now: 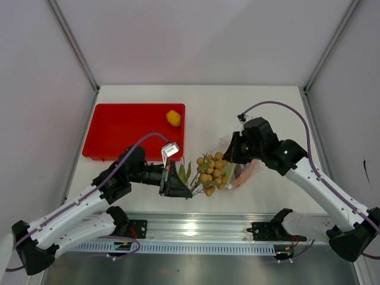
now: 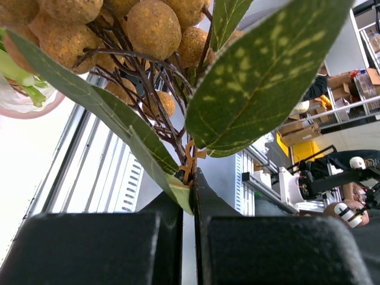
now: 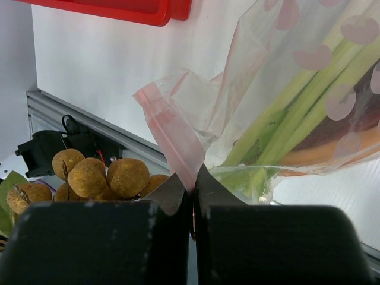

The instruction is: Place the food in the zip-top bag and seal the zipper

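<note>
My left gripper is shut on the stems of a bunch of round brown longan-like fruit (image 1: 212, 171) with green leaves (image 2: 264, 77). The bunch hangs beside the bag's mouth, left of my right gripper. A clear zip top bag (image 3: 237, 101) with pink dots and a pink zipper strip (image 3: 172, 133) lies at the table's centre right. On that strip my right gripper is shut, pinching the bag's edge. Inside the bag are pale green stalks (image 3: 297, 107) and something orange and dark red. Much of the bag is hidden under the right arm in the top view.
A red tray (image 1: 130, 127) stands at the back left, holding one yellow fruit or vegetable (image 1: 173, 118). Between tray and bag, the white table (image 1: 205, 113) is bare. A metal rail (image 1: 190, 225) runs along the front edge.
</note>
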